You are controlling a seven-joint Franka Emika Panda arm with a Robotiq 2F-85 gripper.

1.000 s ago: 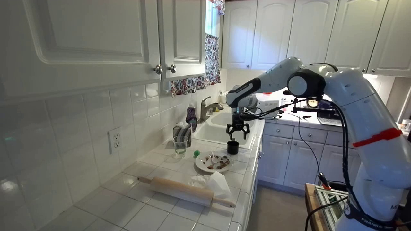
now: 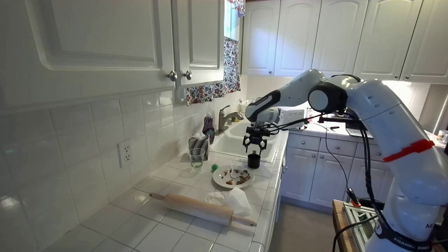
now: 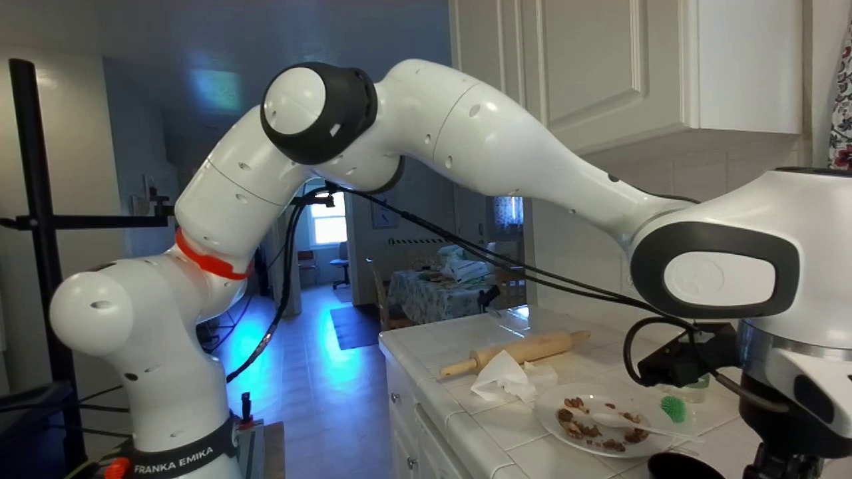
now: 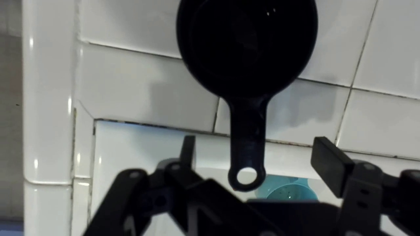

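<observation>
A small black cup (image 4: 248, 43) with a flat handle (image 4: 248, 129) sits on the white tiles beside the sink. Its handle, with a round hole at the end, points over the sink's rim. In the wrist view my gripper is open, one finger on either side of the handle, and neither finger touches it. Exterior view 1 has the gripper (image 2: 254, 150) just above the black cup (image 2: 253, 161). Only part of the cup (image 3: 683, 466) shows at the bottom of exterior view 2, where the fingertips are out of frame.
Close to the cup is a white plate (image 2: 218, 180) with brown pieces and a white spoon. A green ball (image 2: 214, 167), clear cup (image 2: 196, 159), crumpled paper (image 2: 239, 201) and rolling pin (image 2: 197, 206) lie around it. A teal cup (image 4: 291, 191) stands in the sink (image 2: 222, 147).
My gripper has shifted a little to the left in exterior view 1, and the arm's elbow has come slightly down and left. The black cup has stayed in place.
</observation>
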